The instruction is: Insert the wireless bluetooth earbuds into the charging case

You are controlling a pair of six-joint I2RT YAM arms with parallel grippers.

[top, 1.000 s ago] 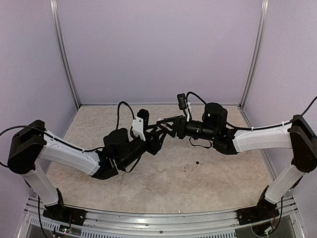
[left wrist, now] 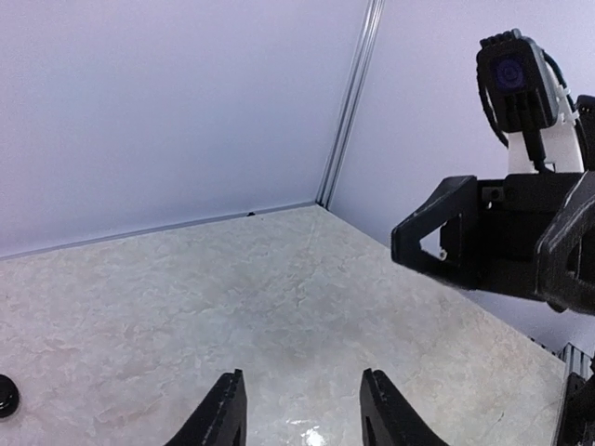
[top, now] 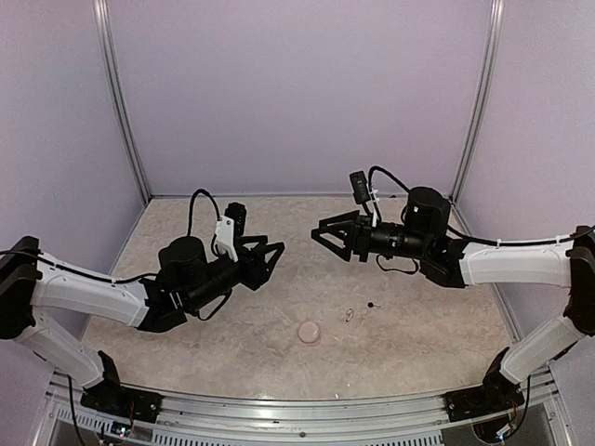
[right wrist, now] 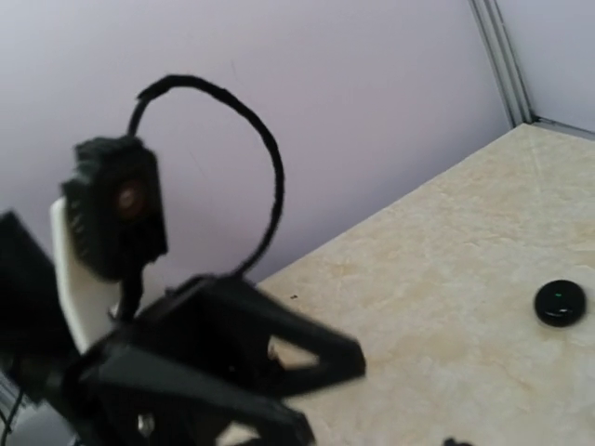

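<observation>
A glossy black round case (right wrist: 560, 303) with a small green light lies on the table in the right wrist view. The left wrist view cuts it, a black disc (left wrist: 7, 398), at its left edge. My left gripper (top: 271, 249) hovers above the table left of centre, its two fingers (left wrist: 229, 405) parted on empty space. Facing it across a gap is my right gripper (top: 327, 233), fingers spread, nothing seen between them. In the right wrist view just one of its own fingertips (right wrist: 456, 442) shows at the bottom. I cannot make out any earbuds.
A pale pink round spot (top: 309, 333) shows on the table's front middle; what it is I cannot tell. A small dark dot (top: 372, 305) and a faint ring mark (top: 349, 316) lie right of it. Pale walls bound the left, right and back; most of the table is bare.
The grippers were together at the middle and now stand apart, the left one moved left, the right one slightly right. A pink spot has appeared at the front middle.
</observation>
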